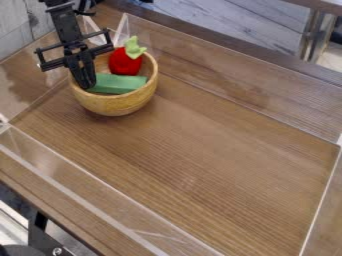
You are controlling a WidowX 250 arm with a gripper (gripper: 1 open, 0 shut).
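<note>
A wooden bowl sits at the upper left of the table, holding a green object and a red item with a green top. My black gripper is at the bowl's left rim, its fingers reaching down into the bowl's left side. It looks shut, though the fingertips are small and partly hidden, and I see nothing clearly held.
The wooden table is clear to the right and in front of the bowl. A light wall or edge runs along the top right.
</note>
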